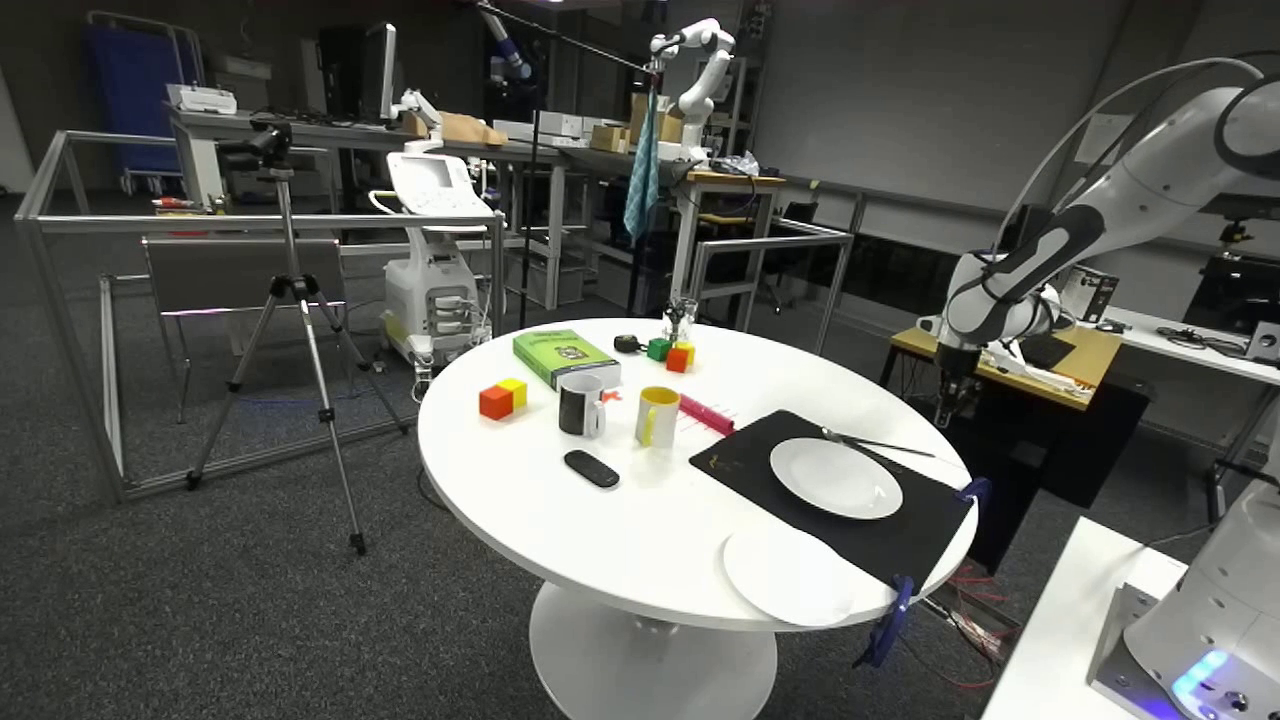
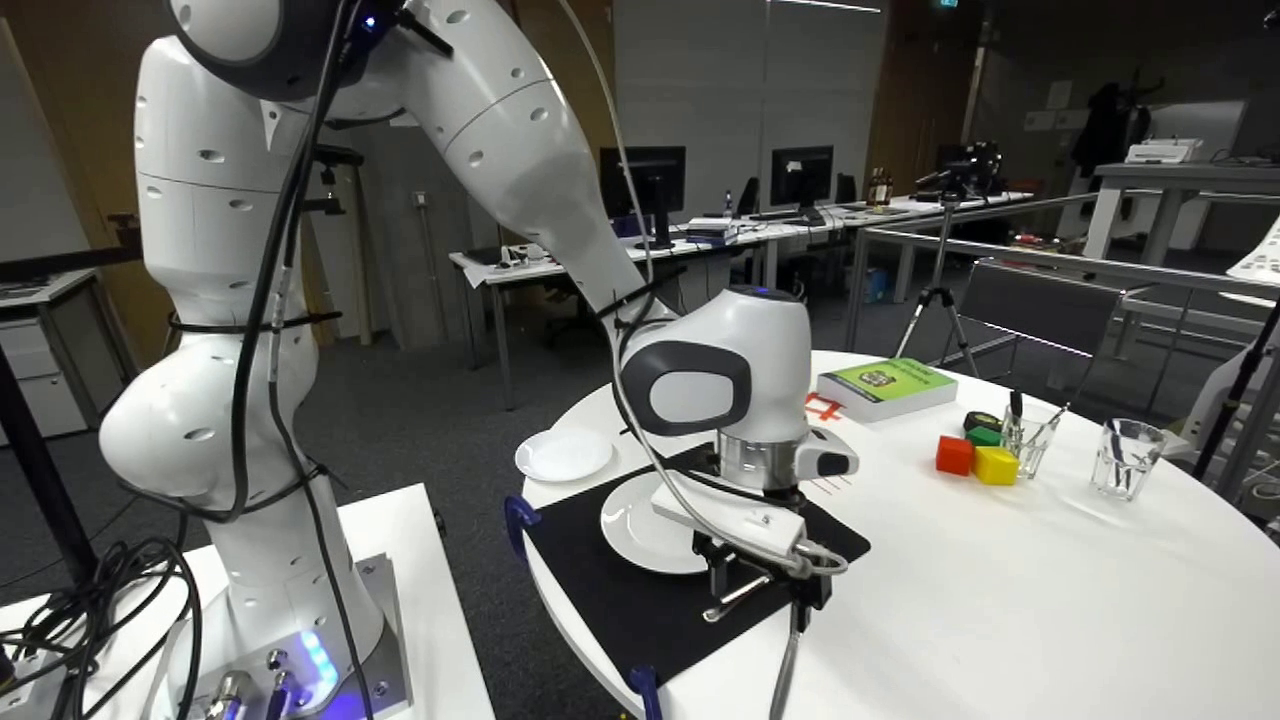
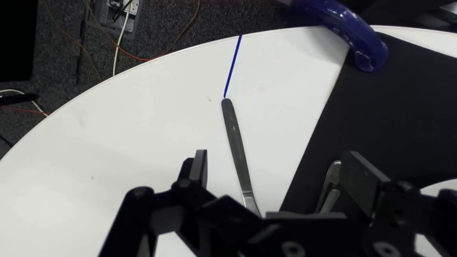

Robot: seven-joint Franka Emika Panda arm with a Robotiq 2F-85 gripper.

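Observation:
My gripper is open, its two fingers spread wide and nothing held between them. Below it in the wrist view, a knife with a dark handle (image 3: 236, 143) lies on the white table beside the black mat (image 3: 411, 111); its blade disappears behind the gripper. Relative to the gap, the handle is nearer the left finger. Other cutlery (image 3: 330, 188) on the mat is partly covered by the right finger. In exterior view 2 the gripper (image 2: 768, 582) hangs over the mat's edge, with the knife (image 2: 786, 674) showing below. A white plate (image 2: 642, 528) rests on the mat.
Blue clamps (image 1: 890, 622) grip the table edge at the mat. A second white plate (image 1: 786, 578) sits beside it. Mugs (image 1: 657, 418), a green book (image 1: 561, 355), coloured blocks (image 1: 497, 402) and glasses (image 2: 1125, 462) stand farther off. Bare table surrounds the knife.

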